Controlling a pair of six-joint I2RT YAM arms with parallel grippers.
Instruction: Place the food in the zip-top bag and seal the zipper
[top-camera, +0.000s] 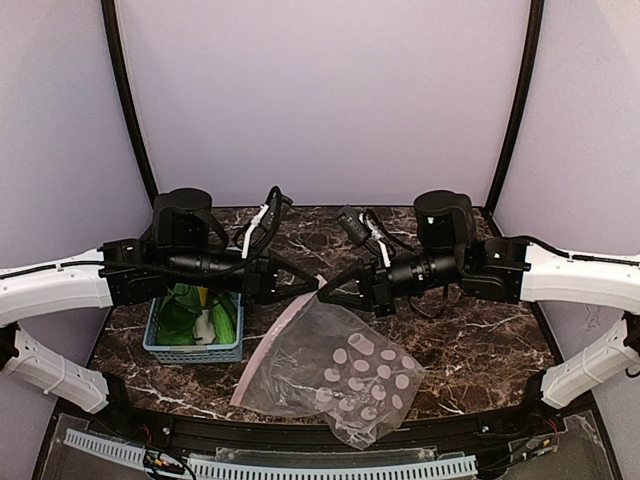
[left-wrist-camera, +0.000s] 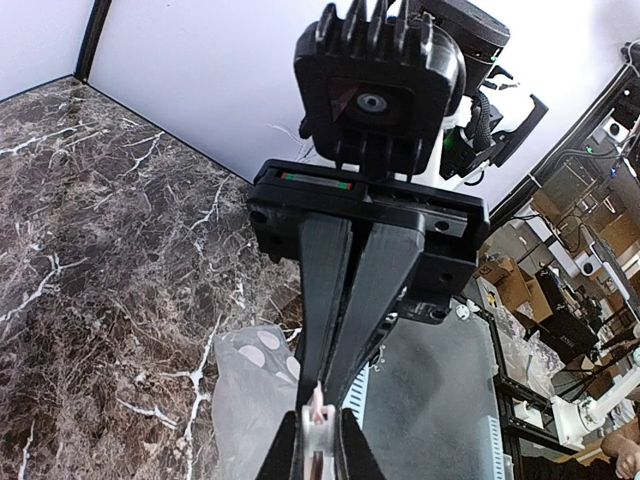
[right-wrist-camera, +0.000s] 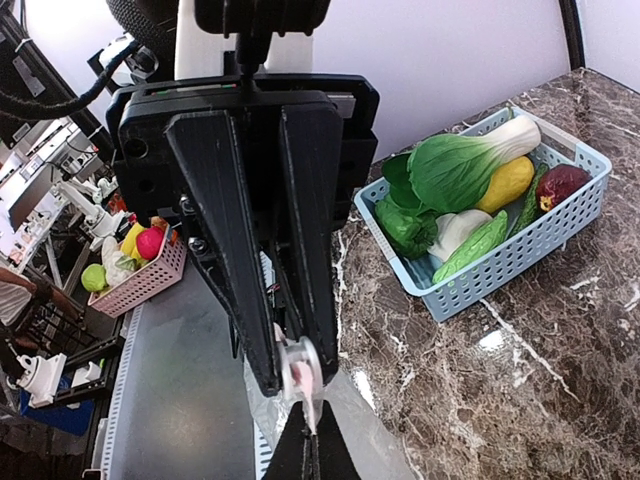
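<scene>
The clear zip top bag (top-camera: 345, 365), printed with pale ovals, hangs by one top corner in the top view, its pink zipper strip (top-camera: 268, 352) slanting down to the left. At that corner my left gripper (top-camera: 318, 284) is shut on a small whitish slider (left-wrist-camera: 319, 432) of the zipper. Tip to tip with it, my right gripper (top-camera: 326, 291) is shut, the thin pink end of the bag's strip running between its fingertips. No food can be made out inside the bag. Toy vegetables, such as a bok choy (right-wrist-camera: 460, 160), lie in the blue basket (right-wrist-camera: 520, 255).
Left of the bag, the blue basket stands on the dark marbled table (top-camera: 480, 345) beneath my left arm. Free table lies behind and to the right. A pink basket (right-wrist-camera: 150, 278) of toy produce is far off, beyond the table.
</scene>
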